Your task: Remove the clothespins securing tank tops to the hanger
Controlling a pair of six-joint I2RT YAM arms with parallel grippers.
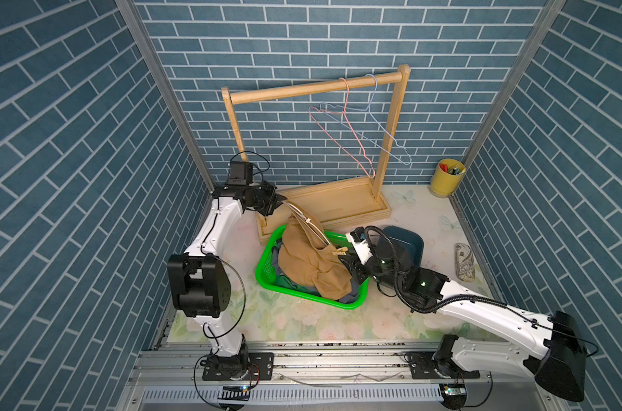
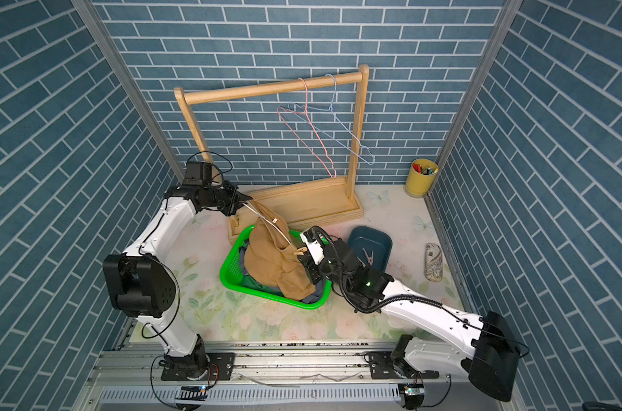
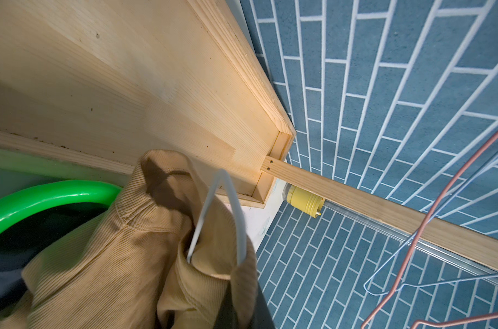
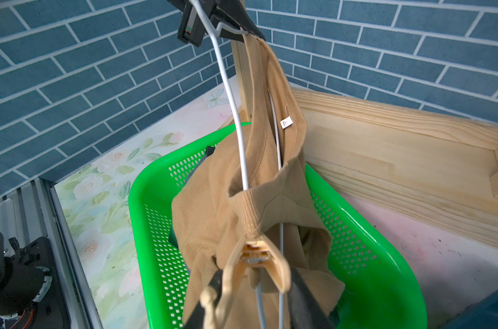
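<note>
The tan tank top point(image 1: 311, 253) lies heaped in the green basket point(image 1: 261, 274), one end pulled up toward the back left. My left gripper point(image 1: 282, 198) is shut on that raised end and the white hanger point(image 4: 240, 137) running through it. In the right wrist view, a wooden clothespin point(image 4: 254, 249) sits at the fabric's edge beside the hanger wire, its legs toward me. My right gripper is part open, its dark fingers point(image 4: 306, 301) on either side of the clothespin's legs. Whether they touch the legs is unclear.
A wooden rack holds a pink hanger point(image 1: 357, 130) and a blue hanger point(image 1: 386, 130). A dark blue bin point(image 2: 370, 236) with a clothespin inside stands right of the basket. A yellow cup point(image 1: 447, 179) and a patterned case point(image 1: 464, 261) are farther right. The front table is clear.
</note>
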